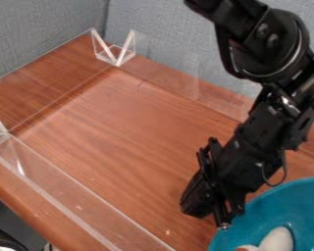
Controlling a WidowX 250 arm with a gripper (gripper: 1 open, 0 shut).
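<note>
My black gripper (212, 208) is low over the wooden table at the right, beside the rim of a blue bowl (298, 194). Its fingers look shut, with nothing clear between them, though dark parts hide the tips. A pale object (273, 241) lies inside the bowl at the bottom right.
Clear plastic walls with white corner brackets (114, 51) edge the wooden table (114, 127). Its middle and left are bare. A grey padded wall stands behind.
</note>
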